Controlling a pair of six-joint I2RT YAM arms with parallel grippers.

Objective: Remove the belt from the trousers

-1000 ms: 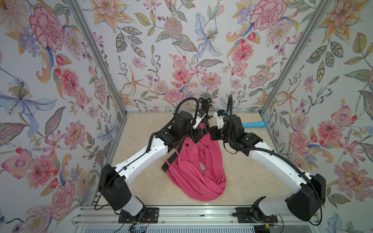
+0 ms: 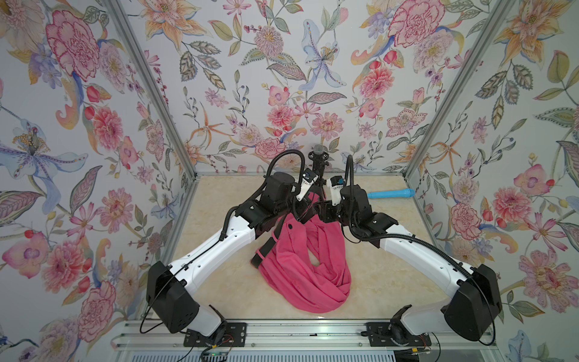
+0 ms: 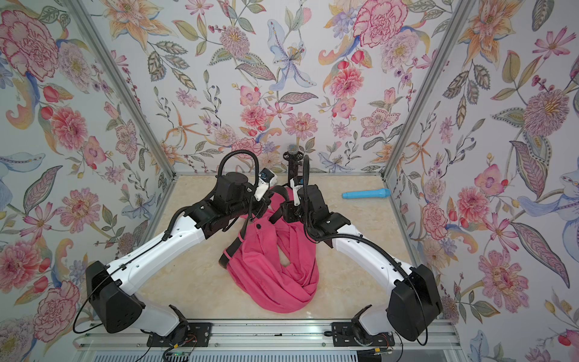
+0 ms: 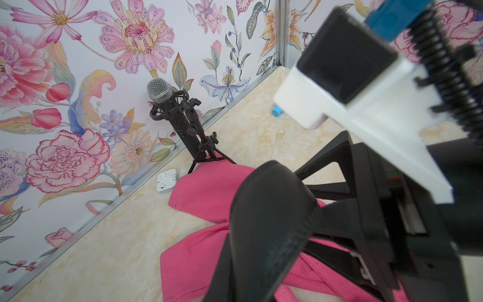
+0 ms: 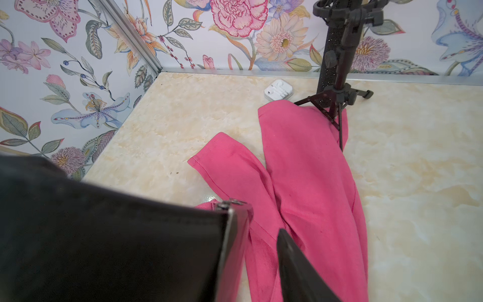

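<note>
The pink trousers (image 2: 304, 265) lie bunched across the middle of the table. A black belt (image 2: 259, 258) runs along their left side, and its upper stretch (image 3: 277, 215) rises between my two grippers. Up close, the belt (image 4: 271, 221) arches in front of my left gripper (image 2: 307, 211), which looks shut on it, though its own fingertips are hidden. From the right, my right gripper (image 2: 321, 211) faces the raised belt, fingers part open; its fingers (image 4: 327, 171) stand close to the strap. In the right wrist view the belt (image 5: 125, 236) covers the lower left, with a blurred finger (image 5: 302, 266) beside it.
A microphone on a small tripod (image 4: 191, 123) stands at the back, its legs against the trousers. Near it lies a small white case (image 5: 278, 90). A blue tube (image 3: 365, 193) rests at the back right. Both table sides are clear.
My right gripper has moved left, closer to the raised belt and the left gripper. The left gripper has barely shifted. The trousers look unchanged.
</note>
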